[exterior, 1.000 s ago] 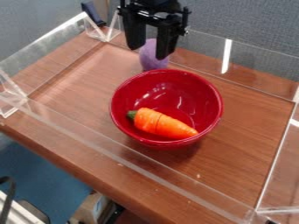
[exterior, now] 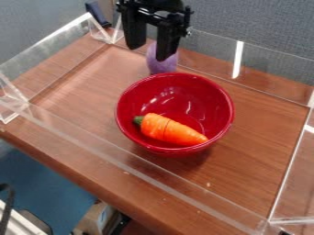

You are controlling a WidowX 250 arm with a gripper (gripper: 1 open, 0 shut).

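Observation:
A red bowl (exterior: 174,95) sits in the middle of the wooden surface, with an orange toy carrot (exterior: 172,130) lying in it. Behind the bowl stands a purple rounded object (exterior: 162,63), partly hidden by my black gripper (exterior: 150,42). The gripper hangs over the back of the area, its two fingers apart, open, with nothing seen clearly between them.
Clear low walls (exterior: 73,128) border the wooden surface (exterior: 86,87). A blue item (exterior: 95,14) is at the back left corner. Bare wood lies left and right of the bowl.
My gripper has shifted slightly left, still partly in front of the purple object. The bowl and carrot are unmoved.

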